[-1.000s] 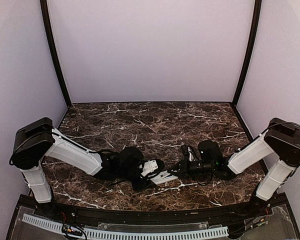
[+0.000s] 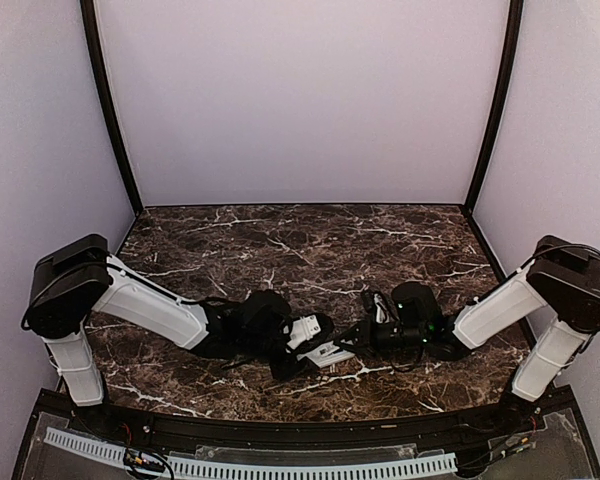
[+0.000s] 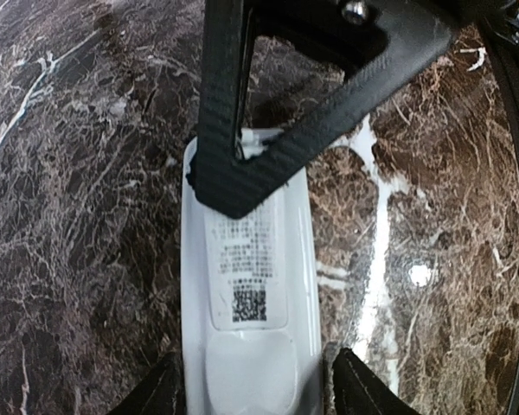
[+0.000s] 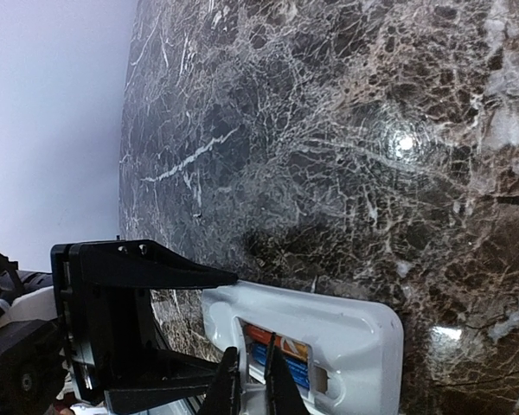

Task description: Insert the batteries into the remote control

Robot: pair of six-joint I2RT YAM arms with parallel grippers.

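Observation:
The white remote control (image 3: 251, 363) lies back side up on the table, a label with a printed code on it. In the right wrist view its battery compartment shows an orange battery (image 4: 264, 335) and a blue battery (image 4: 285, 370) inside. My left gripper is part open, with one finger along each side of the remote and narrow gaps between. Over the compartment end, my right gripper is shut on something small and pale; what it is cannot be made out. The right gripper's black frame covers the compartment in the left wrist view.
Dark marbled table (image 2: 310, 240) is clear behind and around both arms. Pale walls (image 2: 300, 100) enclose the back and sides. A white slotted strip (image 2: 310, 470) runs along the front edge.
The right arm and the remote look nearly still.

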